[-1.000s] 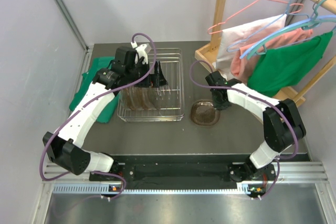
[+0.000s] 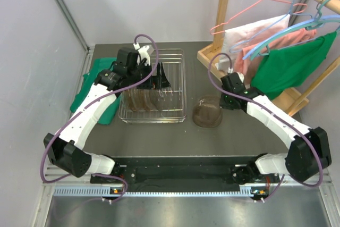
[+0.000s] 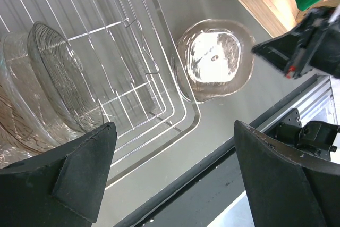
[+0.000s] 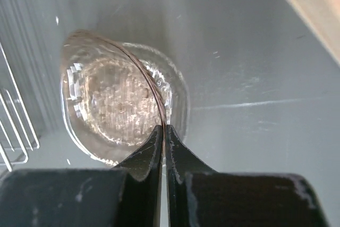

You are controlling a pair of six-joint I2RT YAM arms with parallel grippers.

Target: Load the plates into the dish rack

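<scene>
A clear brownish plate [image 2: 207, 111] is right of the wire dish rack [image 2: 178, 115]. My right gripper is shut on its thin rim, which runs in between the fingertips. The held plate [image 4: 114, 99] looks tilted, and a second clear rim [image 4: 183, 91] shows beneath it. Several clear plates [image 3: 61, 78] stand on edge in the near left part of the rack. Above the rack my left gripper hangs open, nothing between its fingers.
Green cloth [image 2: 101, 86] lies left of the rack. At the back right stands a wooden frame [image 2: 220, 11] with hangers and cloths, close to my right arm. Bare table [image 2: 159, 141] lies in front of the rack.
My right gripper has shifted slightly right and its arm has swung outward. The plate's outline has grown taller toward the back. The left arm is still.
</scene>
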